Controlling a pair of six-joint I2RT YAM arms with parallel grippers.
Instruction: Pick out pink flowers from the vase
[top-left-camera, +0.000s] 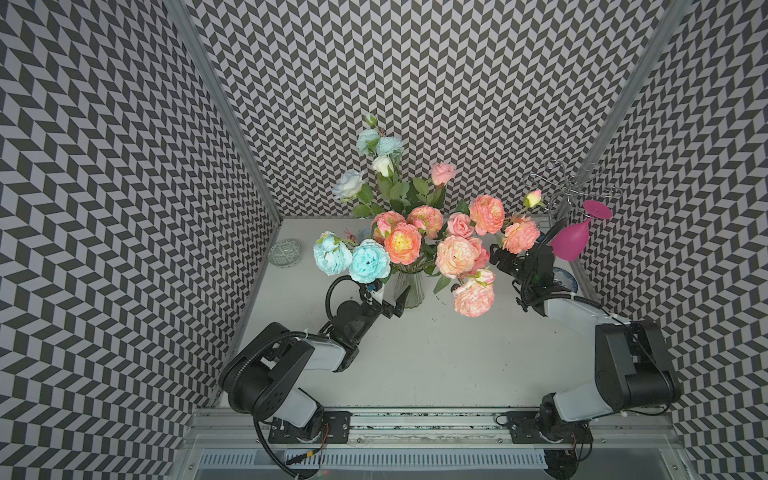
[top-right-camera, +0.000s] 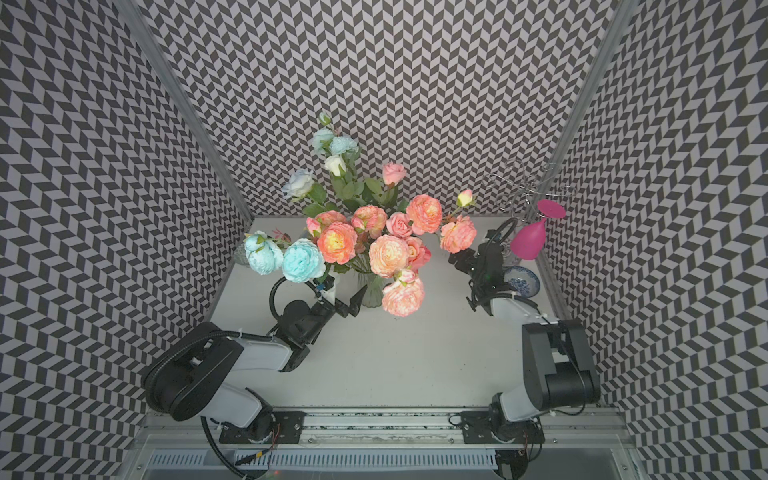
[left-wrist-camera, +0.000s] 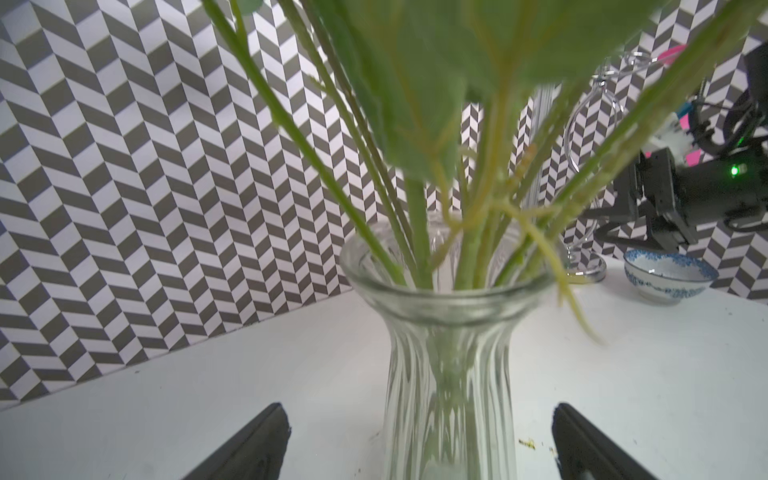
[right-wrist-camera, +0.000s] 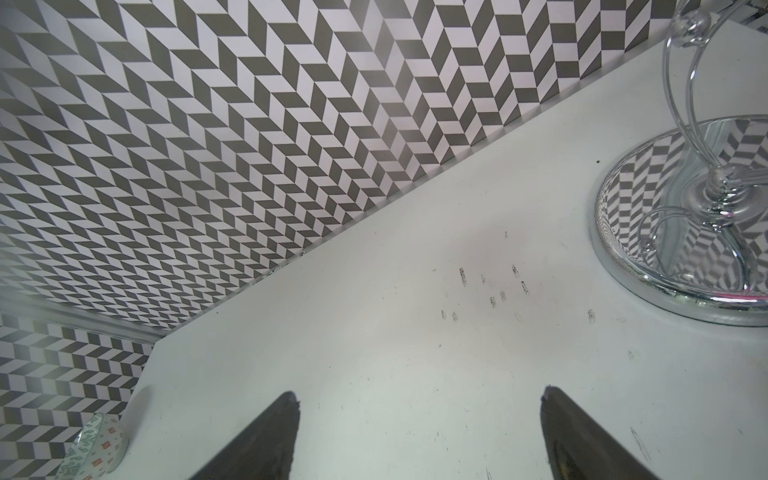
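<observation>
Pink and peach flowers crowd the middle and right of the bouquet, with one pink bud higher at the back. Pale blue and white flowers fill its left side. Their stems stand in a ribbed clear glass vase. In the left wrist view, the vase shows between the spread fingers of my left gripper, which is open; contact cannot be made out. Right of the bouquet, my right gripper is open above bare table, nothing between its fingers.
A chrome rack holding a pink glass stands at the back right, near a blue-and-white bowl. Another patterned bowl sits at the left edge. The front of the table is clear.
</observation>
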